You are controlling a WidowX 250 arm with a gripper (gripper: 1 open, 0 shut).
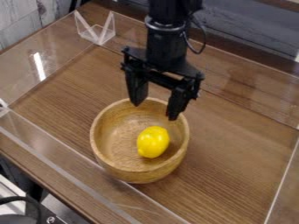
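Note:
My black gripper (156, 98) hangs over the back part of a wooden bowl (119, 150), its two fingers spread wide apart with nothing visible between them. A yellow lemon-like object (153, 143) rests inside the bowl, toward its front right, below and in front of the fingers.
A small clear plastic container (93, 24) stands at the back left of the wooden table. The table is otherwise clear to both sides of the bowl. Dark cables show at the lower left corner.

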